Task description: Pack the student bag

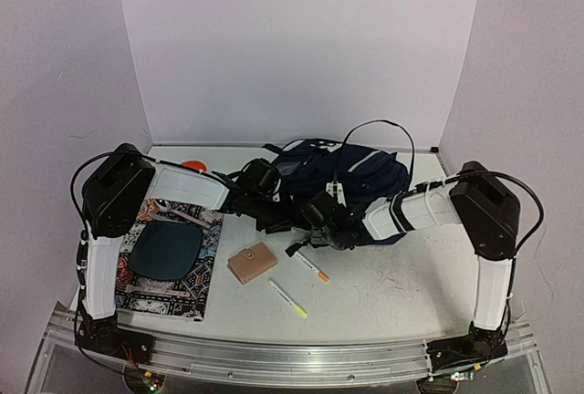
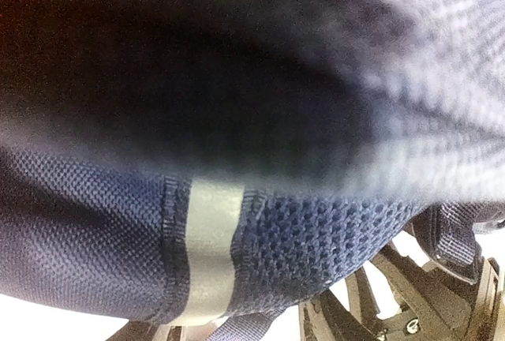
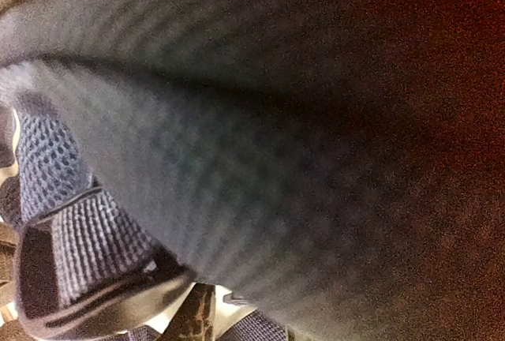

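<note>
A dark navy bag (image 1: 365,168) lies on the table at the back centre, my right arm's cable looping above it. My left gripper (image 1: 276,226) is at the bag's near left side; my right gripper (image 1: 315,237) is close by on its right, at the front edge. Bag fabric (image 2: 79,230) fills most of the left wrist view, and blurred fabric covers most of the right one, so neither pair of fingers can be read. In front lie a pink wallet (image 1: 252,263), an orange-capped marker (image 1: 313,265) and a yellow marker (image 1: 288,298).
At the left, a dark plate (image 1: 165,251) and a spoon rest on a patterned mat (image 1: 196,302). Behind the left arm an orange item (image 1: 193,165) shows partly. The table's front right (image 1: 406,289) is clear.
</note>
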